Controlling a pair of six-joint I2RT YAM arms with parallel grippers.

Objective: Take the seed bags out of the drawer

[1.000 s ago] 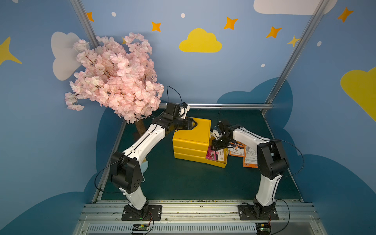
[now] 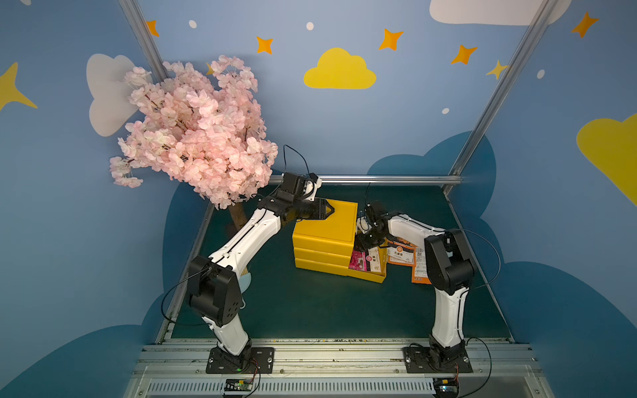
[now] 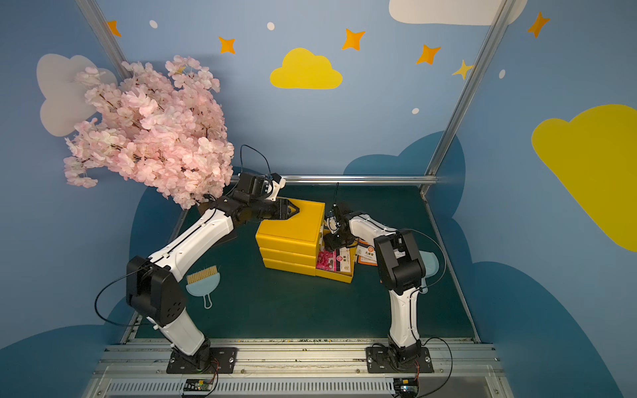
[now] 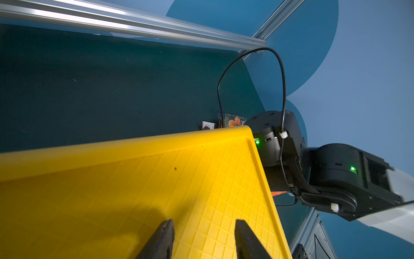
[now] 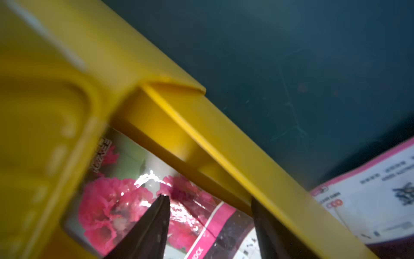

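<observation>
A stacked yellow drawer unit [image 2: 321, 232] stands mid-table, its bottom drawer [image 3: 335, 275] pulled out to the right and holding a pink-flowered seed bag [image 5: 116, 202]. My left gripper is over the unit's top, fingers apart and empty. My right gripper is down at the drawer, fingers apart over that bag, beside the drawer's yellow wall [image 5: 232, 155]. More seed bags [image 2: 420, 268] lie on the table right of the drawer, partly hidden by the right arm.
A blossom tree [image 2: 199, 132] stands at the back left. A brush lies front left, and a light blue object [image 3: 430, 264] lies at the right. The table's front middle is clear.
My right arm has shifted a little leftward and its gripper has moved slightly at the drawer. The left arm looks unchanged.
</observation>
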